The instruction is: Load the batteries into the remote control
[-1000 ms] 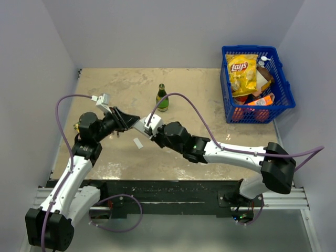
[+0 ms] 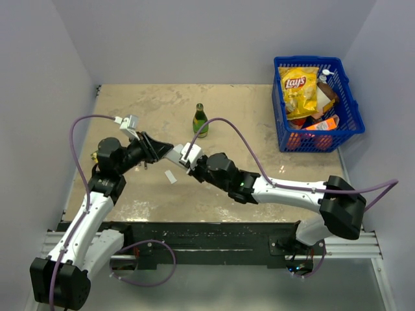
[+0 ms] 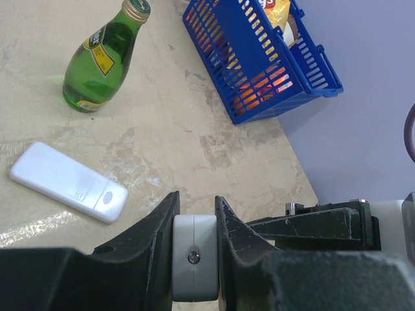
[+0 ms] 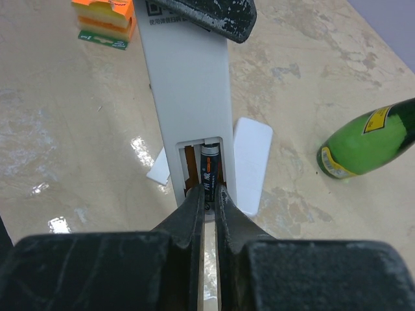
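My left gripper (image 2: 162, 146) is shut on the white remote, seen end-on between its fingers in the left wrist view. The remote's battery bay is open, with a dark battery (image 4: 209, 170) in it. My right gripper is closed at that bay, its fingertips on the battery's lower part; how firmly it grips is hard to see. A white cover-like piece (image 3: 68, 181) lies on the table below.
A green bottle (image 2: 200, 122) stands behind the grippers. A blue basket (image 2: 288, 141) of snacks sits at the back right. An orange sponge-like block (image 4: 104, 23) lies on the left of the table.
My right arm has shifted very slightly toward the front of the table; the left arm looks unchanged.
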